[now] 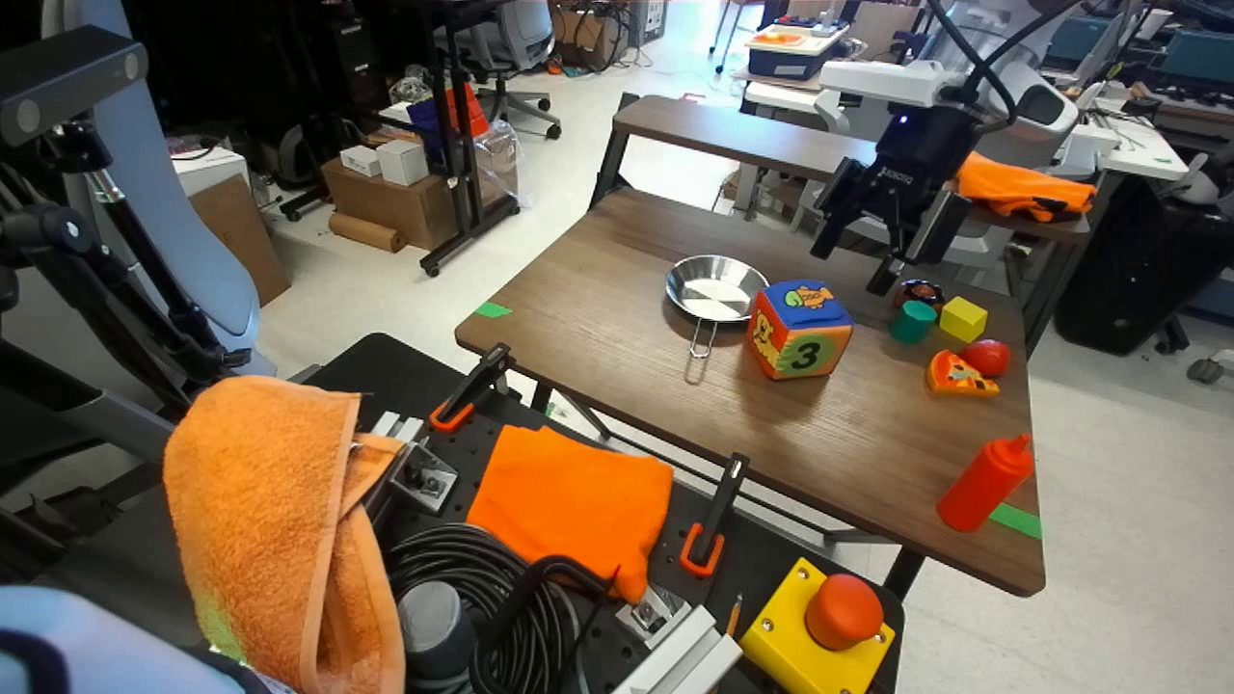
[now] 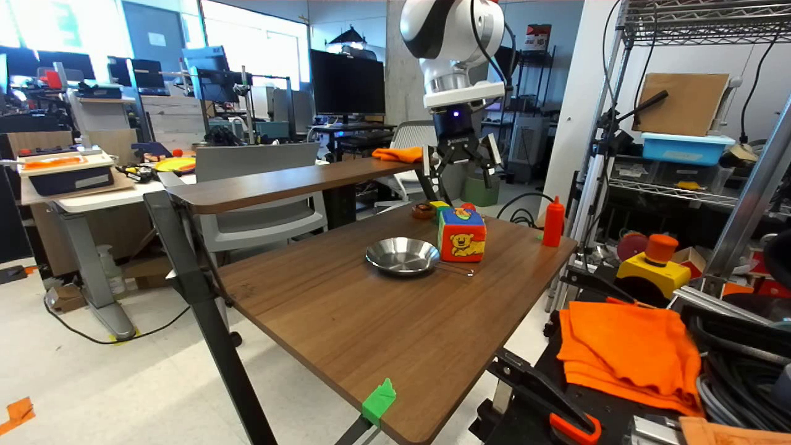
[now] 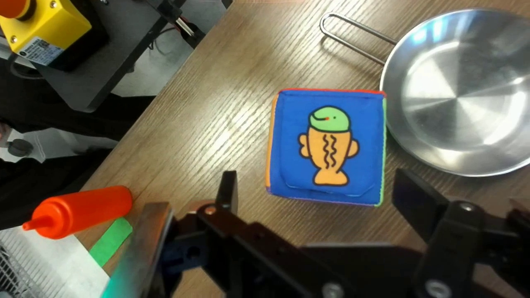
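My gripper (image 1: 853, 268) hangs open above the back of the brown table, with nothing between its fingers. In the wrist view its two black fingers (image 3: 227, 191) stand wide apart, short of a soft cube (image 3: 328, 146) whose blue top carries a fish picture. The cube rests on the table; exterior view 1 shows a dark 3 on one side, and exterior view 2 shows a bear (image 2: 463, 243). A shiny metal pan (image 1: 714, 287) lies beside the cube, its wire handle pointing toward the table's front edge. Inside, the pan is empty.
A red squeeze bottle (image 1: 985, 484) stands near the table's right corner. Behind the cube sit a teal cup (image 1: 913, 322), a yellow block (image 1: 962, 319), a red ball (image 1: 986, 358) and a toy pizza slice (image 1: 960, 375). The table's left part is clear.
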